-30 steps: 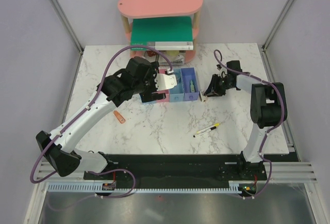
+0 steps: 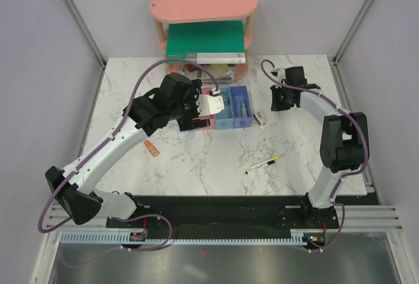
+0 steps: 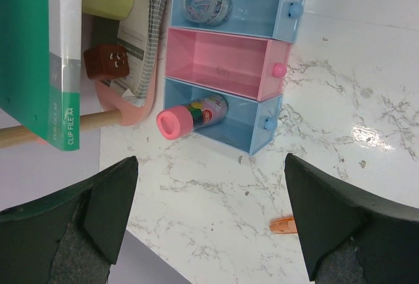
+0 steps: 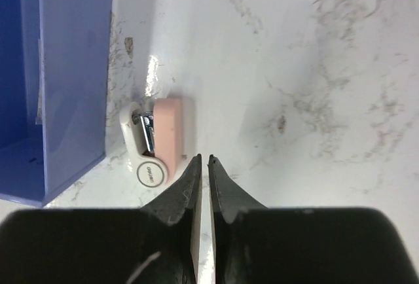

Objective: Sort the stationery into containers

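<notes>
A pink and white stapler lies on the table just right of the purple box, apart from its wall. Beside the stapler, my right gripper is shut; nothing shows between its fingertips, and the stapler is outside them. Over the left part of the box row, my left gripper stands wide open and empty. Below it are a blue box holding a pink-capped bottle, an empty pink box and a blue box with a clip jar. An orange item lies to the left, and pens lie at front right.
Behind the boxes stands a pink-topped shelf with a green clip file jutting forward. A small greenish bottle is in the purple box. The table's front middle is bare.
My right gripper has drawn back from the stapler, away from the table front. The stapler has shifted slightly and now shows apart from the gripper. The left arm stays still.
</notes>
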